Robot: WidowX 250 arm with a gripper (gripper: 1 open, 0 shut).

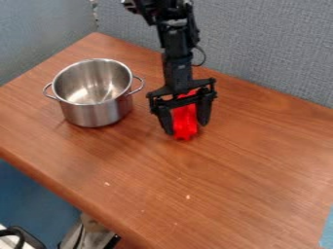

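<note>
A steel pot [92, 102] with two side handles stands on the wooden table at the left. My black gripper [184, 113] is down over a red elongated object [184, 126], to the right of the pot, with its fingers around the object's sides. The gripper covers much of the object, and whether the fingers press on it is unclear.
The wooden table [235, 185] is clear to the right and in front. Grey padded walls [260, 49] stand behind it. Cables lie off the table's near-left edge at the bottom.
</note>
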